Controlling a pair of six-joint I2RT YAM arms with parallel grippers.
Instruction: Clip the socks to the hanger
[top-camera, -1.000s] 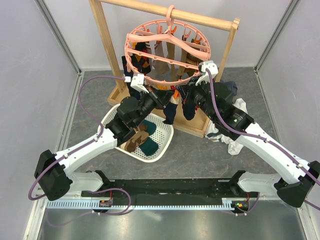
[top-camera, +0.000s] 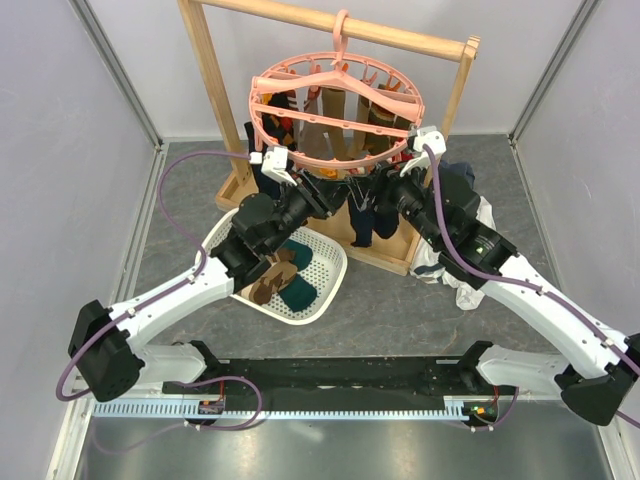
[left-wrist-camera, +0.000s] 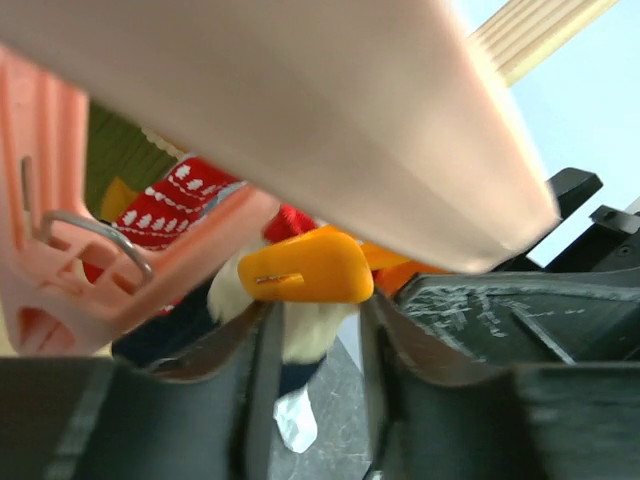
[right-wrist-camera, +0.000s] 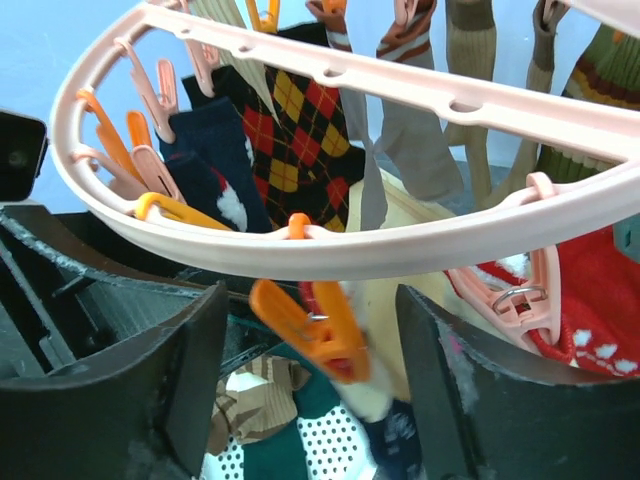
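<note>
The pink round hanger (top-camera: 335, 80) hangs from a wooden frame, with socks clipped round it. Both grippers meet under its front rim: my left gripper (top-camera: 335, 200) and my right gripper (top-camera: 365, 192). In the right wrist view an orange clip (right-wrist-camera: 318, 330) hangs below the rim between my right gripper's fingers, which stand apart, with a dark sock with a pale top (right-wrist-camera: 390, 435) under it. The left wrist view shows the orange clip (left-wrist-camera: 305, 265) just beyond the blurred fingers; whether either gripper touches it I cannot tell.
A white perforated basket (top-camera: 325, 275) with brown and teal socks sits below left. White and dark cloth (top-camera: 470, 290) lies at right. The wooden frame's base (top-camera: 400, 255) is under the hanger.
My right gripper has moved slightly rightward and down over the last second. My left gripper looks nearly still. The sock's pale top is now mostly hidden in the top view.
</note>
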